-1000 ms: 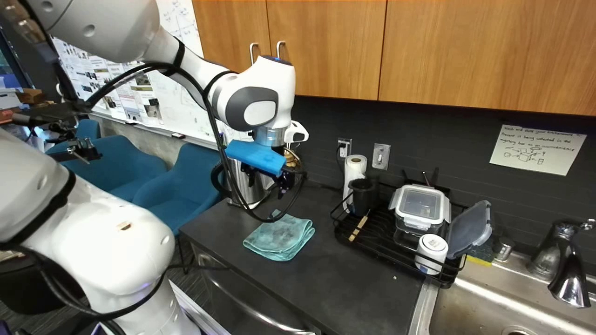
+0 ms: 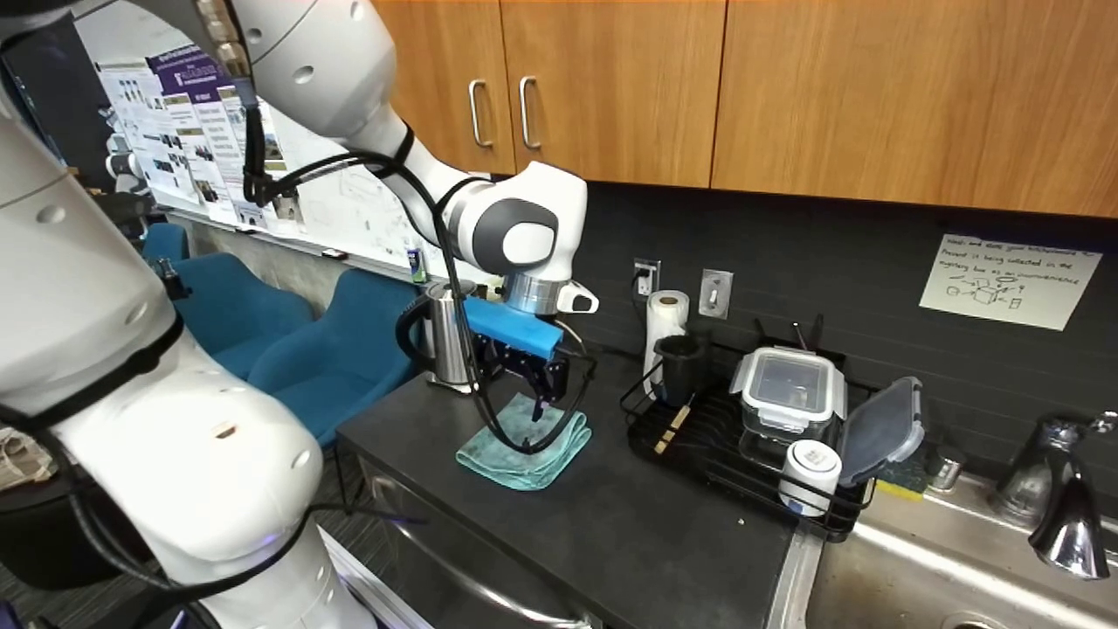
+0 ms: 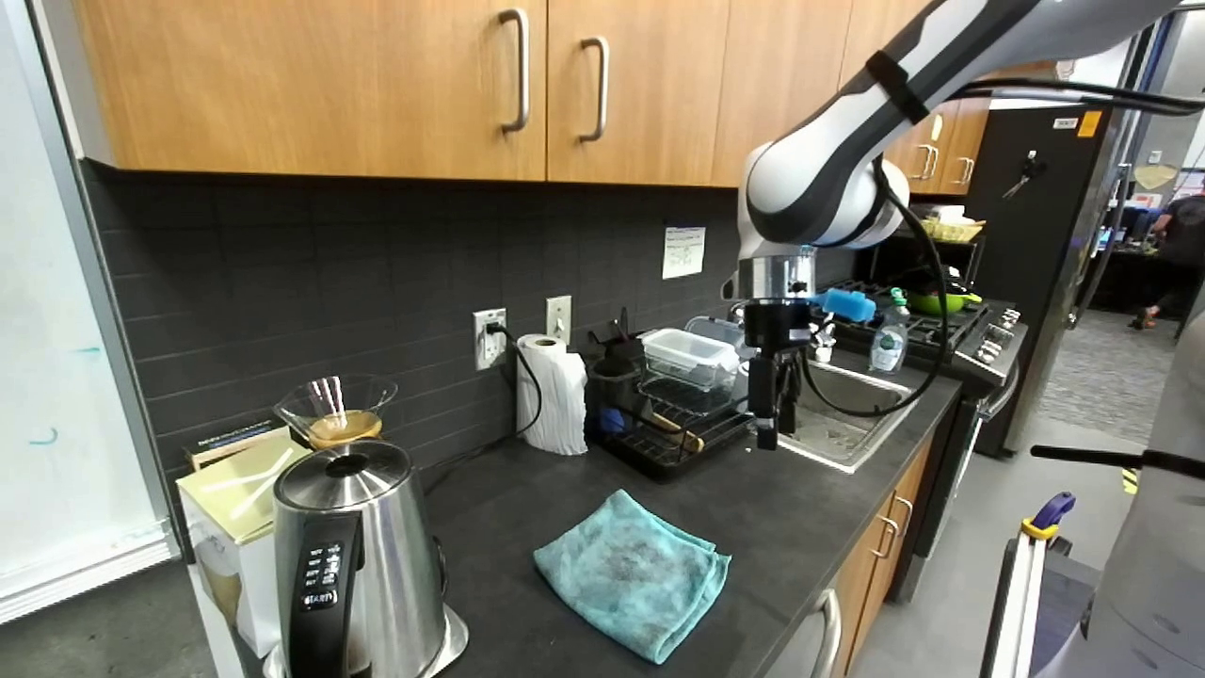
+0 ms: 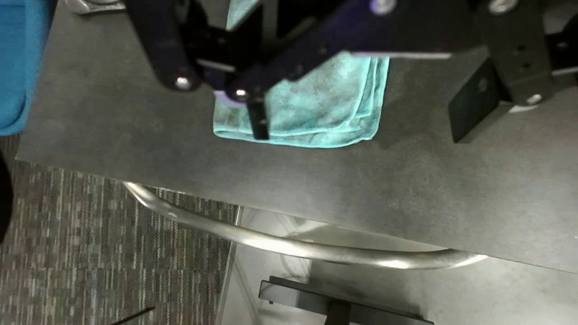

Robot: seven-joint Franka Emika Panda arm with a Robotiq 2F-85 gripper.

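A folded teal cloth (image 3: 634, 574) lies flat on the dark counter, with darker smudges across its top. Above the counter hangs my gripper (image 2: 541, 407), pointing down and clear of the surface; in exterior view 1 its tips overlap the far part of the cloth. In the wrist view the gripper is open, its fingers (image 4: 473, 103) wide apart and nothing held between them. One finger shows over the cloth (image 4: 330, 97) and the other over bare counter to its right. Dark gripper links hide the cloth's upper part there.
A steel kettle (image 3: 359, 542) stands at the counter's left end. Toward the sink (image 2: 901, 577) sits a black dish rack (image 2: 723, 461) holding containers and a white cup, with a paper towel roll (image 3: 551, 395) beside it. Counter between cloth and rack is bare.
In exterior view 1 the arm has shifted right and lower, bringing the gripper down over the cloth's far part. The cloth stays where it was.
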